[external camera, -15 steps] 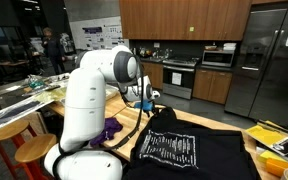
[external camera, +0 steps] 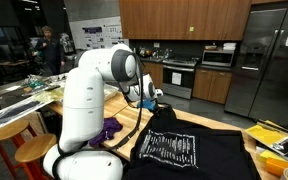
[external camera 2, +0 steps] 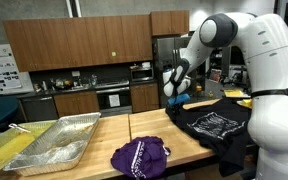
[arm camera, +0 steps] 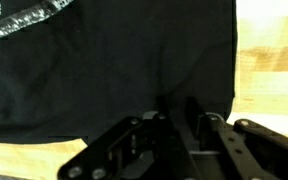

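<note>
A black cloth (external camera: 199, 132) with a white printed block of text is spread over the wooden table. Its far left part is bunched up near my gripper (external camera: 152, 103). In exterior view 2 the same cloth (external camera 2: 214, 124) lies at the table's right side, partly behind my arm. From the wrist view, my gripper is right over the cloth (arm camera: 114, 60), close to a corner, and its dark fingers (arm camera: 163, 104) are hard to make out against it. A small gap seems to show between the fingertips; whether any cloth is between them is unclear.
A purple cloth (external camera 2: 140, 157) lies crumpled by the arm's base. Foil trays (external camera 2: 59, 140) stand at the left in exterior view 2. Yellow packages (external camera: 269, 135) are at the table's right end. Stools (external camera: 31, 150) stand beside the table; bare wood (arm camera: 269, 70) borders the cloth.
My wrist has shifted slightly to the right in exterior view 1. The spread part of the black cloth looks the same.
</note>
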